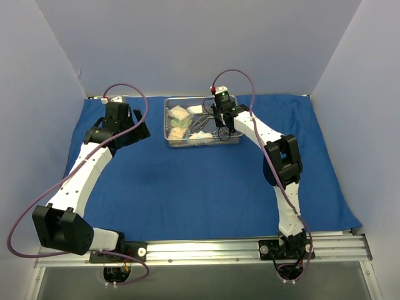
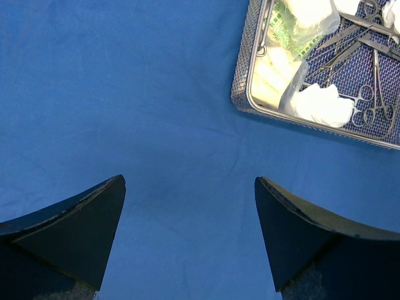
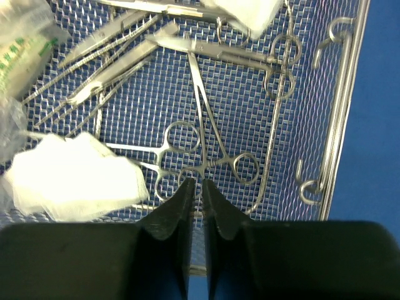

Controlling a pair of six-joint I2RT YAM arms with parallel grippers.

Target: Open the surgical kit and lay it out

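Observation:
The mesh instrument tray sits at the back centre of the blue cloth, holding scissors and clamps, wrapped packs and white gauze. My right gripper is over the tray's right part, shut with nothing seen between its fingers, its tips over ringed instrument handles. My left gripper stands open and empty left of the tray, above bare cloth.
The blue drape is clear in front of the tray and to its right. Grey walls enclose the back and sides.

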